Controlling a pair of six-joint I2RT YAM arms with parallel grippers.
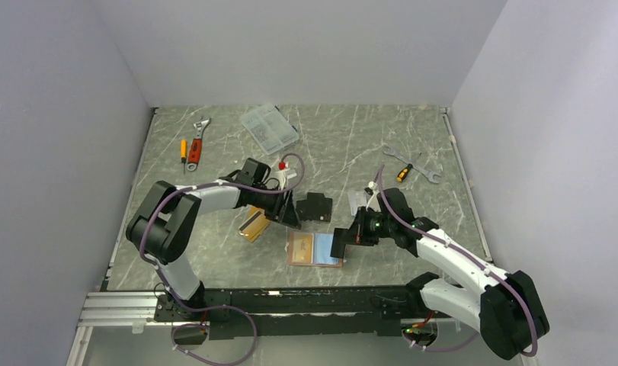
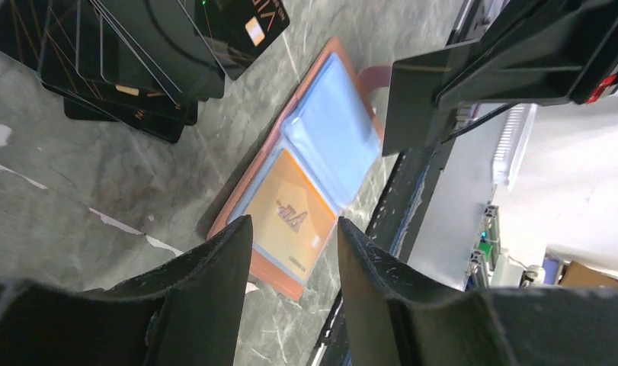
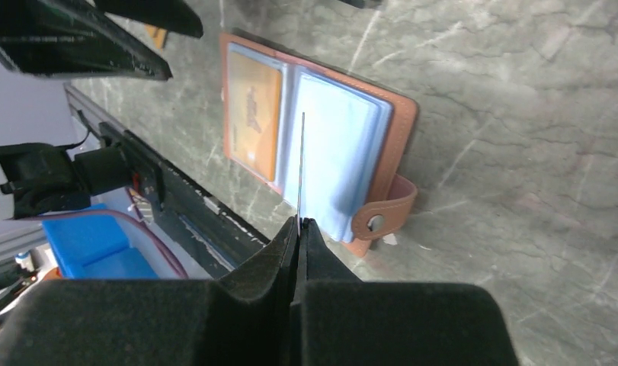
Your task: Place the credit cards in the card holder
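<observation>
The brown card holder [image 1: 291, 260] lies spread on the table near its front edge. Behind clear film, its left half shows a gold card [image 2: 288, 212]; the right half is a light blue sleeve [image 3: 332, 145]. A black card [image 2: 416, 103] is gripped by my right gripper [image 1: 354, 237], which is shut on it above the holder's right half. Seen edge-on in the right wrist view, that card [image 3: 302, 164] is a thin line over the sleeve. My left gripper stands open above and behind the holder's left side, nothing between its fingers.
Several black cards [image 1: 314, 207] lie in a pile behind the holder. Gold cards [image 1: 254, 223] are on the left and a pale card [image 1: 357, 200] on the right. Tools and a clear plastic box [image 1: 270, 128] occupy the back of the table.
</observation>
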